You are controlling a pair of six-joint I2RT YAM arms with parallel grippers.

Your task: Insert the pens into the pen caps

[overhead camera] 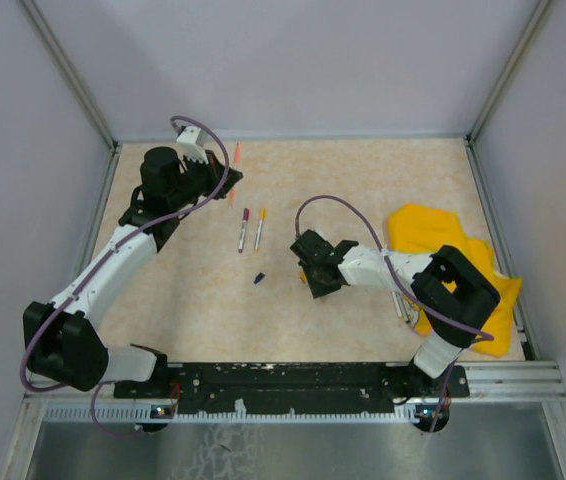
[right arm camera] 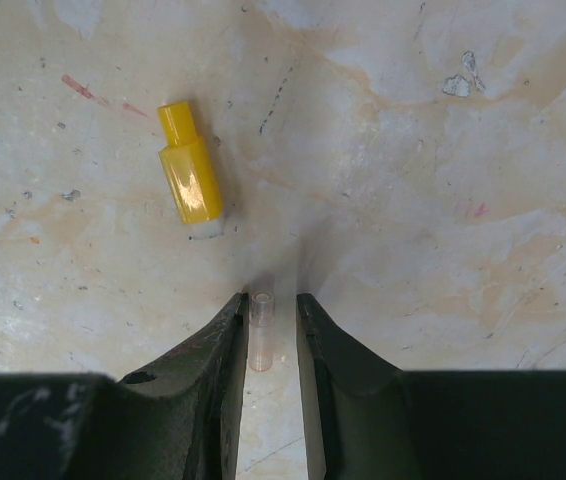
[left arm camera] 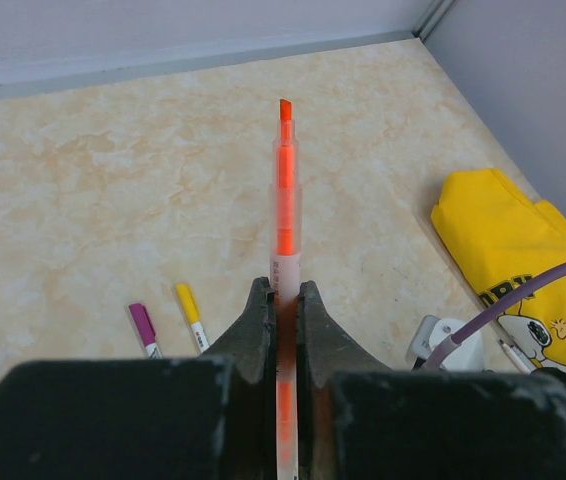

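Note:
Upright in the left wrist view is an orange-and-white pen (left arm camera: 285, 270) with my left gripper shut on it, above the table's far left. My right gripper hangs low over the table with its fingers a little apart. A small clear piece (right arm camera: 262, 335) shows between them, nearer the left finger; firm contact on both sides cannot be made out. Just ahead of it lies a yellow cap (right arm camera: 193, 180). A dark blue cap (overhead camera: 259, 278) rests farther left. Side by side are a purple-ended pen (overhead camera: 244, 230) and a yellow-ended pen (overhead camera: 259, 230).
A yellow bag (overhead camera: 453, 235) covers the right side of the table, with white pens (overhead camera: 400, 303) by its left edge under the right arm. Bare tabletop (overhead camera: 333, 170) stretches across the back and the front left.

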